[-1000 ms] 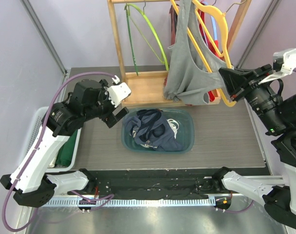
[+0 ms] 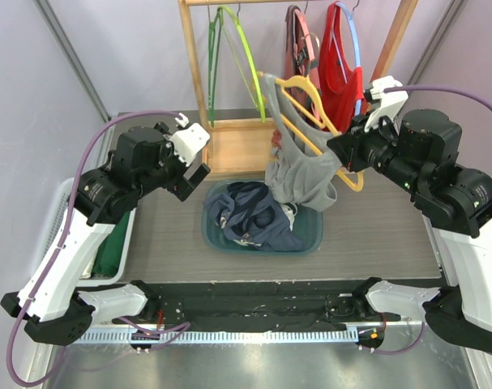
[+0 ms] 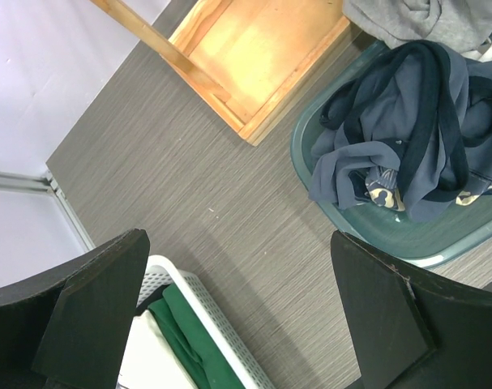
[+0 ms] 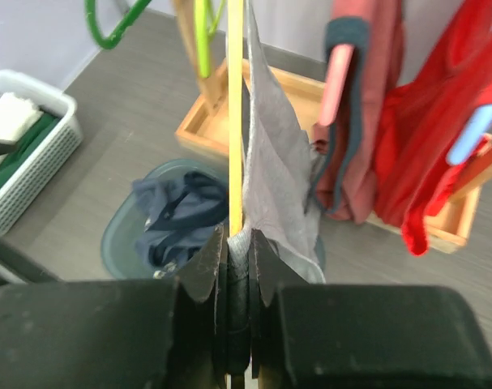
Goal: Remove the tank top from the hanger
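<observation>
In the top view a yellow hanger (image 2: 301,84) is held up by my right gripper (image 2: 351,151), which is shut on its lower corner. The grey tank top (image 2: 301,174) still drapes over the hanger and droops toward the blue-green bin. Seen from the right wrist, the hanger (image 4: 236,121) stands edge-on between the fingers, and some grey cloth (image 4: 274,154) is pinched in beside it. My left gripper (image 2: 195,180) stands open over the floor to the left, its fingers (image 3: 75,316) wide apart with nothing between them.
A blue-green bin (image 2: 207,231) holds dark blue clothes (image 2: 258,215). Behind it, the wooden rack (image 2: 198,81) carries green hangers (image 2: 247,53), a red garment (image 2: 333,61) and a pinkish one (image 2: 298,44). At left sits a white basket (image 2: 116,275) with green cloth.
The right gripper has moved left and lower, taking the yellow hanger and grey tank top with it; the cloth now overhangs the bin. The left arm has shifted slightly left.
</observation>
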